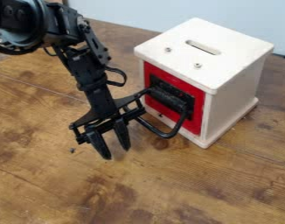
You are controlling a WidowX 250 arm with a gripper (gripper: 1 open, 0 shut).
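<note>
My black gripper (pixel 112 145) hangs low over the wooden table, left of a pale wooden box (pixel 204 45), its two fingers pointing down and apart with nothing seen between them. The box has a slot on top and a red front (pixel 201 122) holding a black panel (pixel 170 93). A black loop, seemingly a handle or cable, reaches from the panel toward my wrist; whether it touches the gripper is unclear.
The wooden table (pixel 169 188) is clear in the foreground and to the right of the box. A white wall or surface stands behind the box.
</note>
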